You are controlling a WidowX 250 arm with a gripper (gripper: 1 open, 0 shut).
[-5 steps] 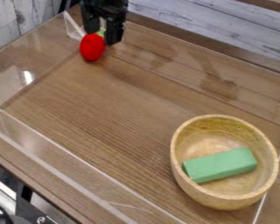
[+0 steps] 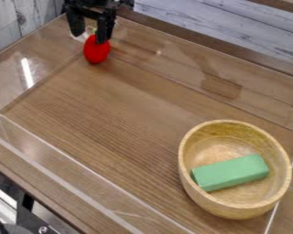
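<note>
My dark gripper (image 2: 88, 29) is at the top left, open, above and just behind a red rounded object (image 2: 96, 52) on the wooden table. Its fingertips are small and partly blurred against the clutter behind. A light item behind the gripper is mostly hidden.
A yellow bowl (image 2: 198, 149) holding a green block (image 2: 229, 171) stands at the lower right. The middle of the wooden table (image 2: 124, 128) is bare. The table's back edge runs along the top.
My gripper has moved left, toward the space over the red object. The red object and the bowl look unmoved.
</note>
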